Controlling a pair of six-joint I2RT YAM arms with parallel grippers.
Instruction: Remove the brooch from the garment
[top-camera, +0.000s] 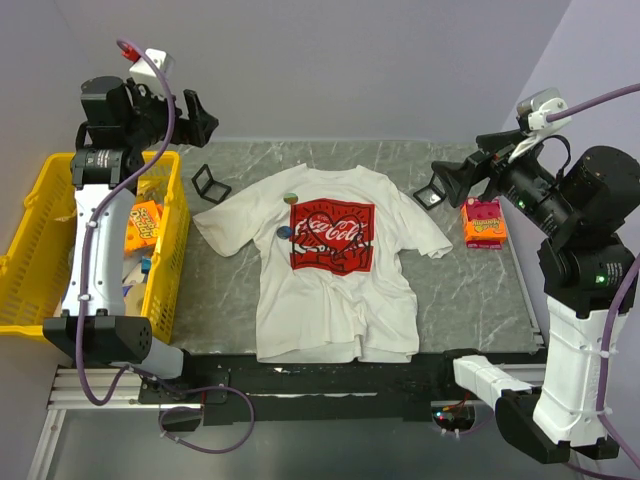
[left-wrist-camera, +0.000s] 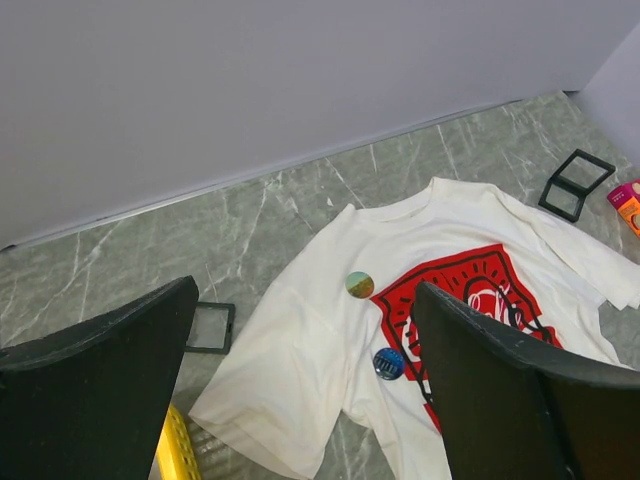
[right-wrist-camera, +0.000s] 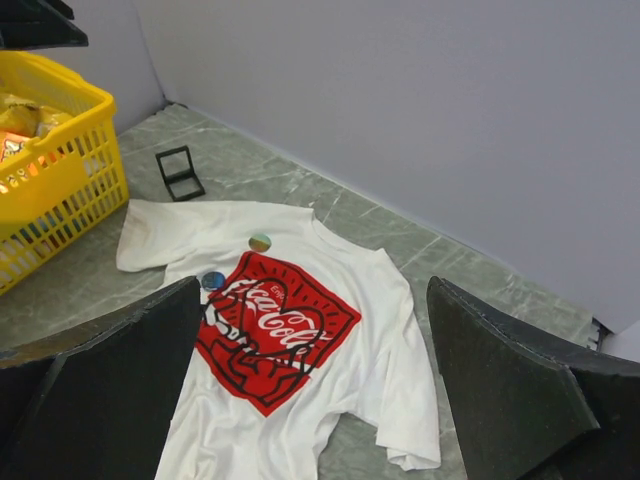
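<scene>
A white T-shirt (top-camera: 335, 310) with a red Coca-Cola print lies flat, face up, on the grey table. Two round brooches sit on its chest, left of the print in the top view: a green-brown one (top-camera: 290, 198) nearer the collar and a blue one (top-camera: 284, 232) below it. The left wrist view shows the green-brown brooch (left-wrist-camera: 359, 285) and the blue brooch (left-wrist-camera: 389, 364) clearly. Raised at the upper left, my left gripper (top-camera: 204, 118) is open and empty. My right gripper (top-camera: 455, 170), open too, hovers over the right side, clear of the shirt.
Under the left arm stands a yellow basket (top-camera: 168, 262) holding snack packs. Small black frames rest at the left (top-camera: 209, 186) and right (top-camera: 430, 194) of the shirt. A red and orange box (top-camera: 484, 224) is at the right. Bare table surrounds the shirt.
</scene>
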